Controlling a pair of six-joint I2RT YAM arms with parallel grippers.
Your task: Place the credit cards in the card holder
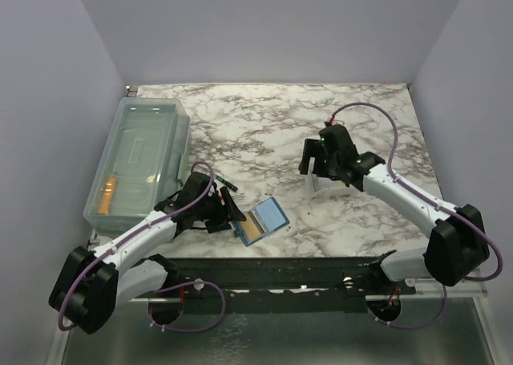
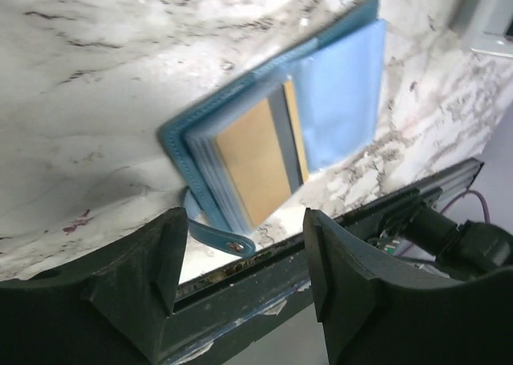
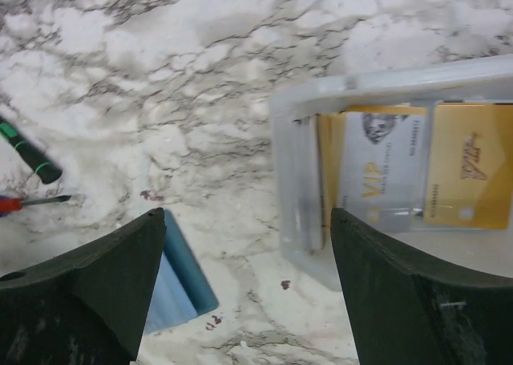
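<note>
A blue card holder (image 2: 337, 92) lies open on the marble, a gold card (image 2: 258, 152) in it with more cards beneath. My left gripper is part open just above the holder's strap end, nothing clearly held between its fingers. My right gripper stands open over the white plastic tray (image 3: 292, 188), which holds a silver VIP card (image 3: 381, 164) and gold cards (image 3: 469, 160). The holder's edge also shows at lower left of the right wrist view.
A large lidded box (image 1: 136, 160) fills the left side. A green-banded tool (image 3: 32, 152) and a screwdriver (image 3: 24, 202) lie beside the holder. The back of the table is clear.
</note>
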